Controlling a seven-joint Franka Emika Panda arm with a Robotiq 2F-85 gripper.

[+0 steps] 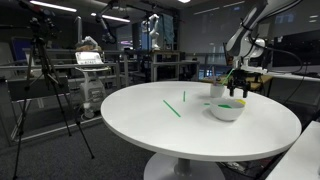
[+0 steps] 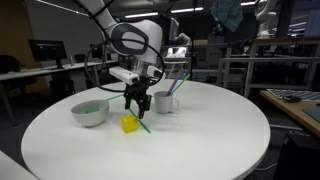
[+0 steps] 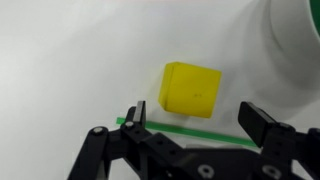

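Note:
A yellow block (image 3: 190, 88) lies on the white table, between and beyond the fingertips of my gripper in the wrist view. The fingers stand wide apart and hold nothing. Exterior view 2 has the gripper (image 2: 138, 104) pointing down just above the block (image 2: 129, 124). A green stick (image 3: 205, 133) lies close beside the block, running across below it in the wrist view. The white bowl (image 2: 90, 113) is near the block, with something green inside. In exterior view 1 the bowl (image 1: 226, 112) partly hides the block (image 1: 240, 102).
A light mug (image 2: 166, 103) with sticks (image 2: 178, 83) standing in it is close to the gripper on the other side from the bowl. Another green stick (image 1: 172, 108) lies on the open tabletop (image 1: 140, 115), which is mostly clear.

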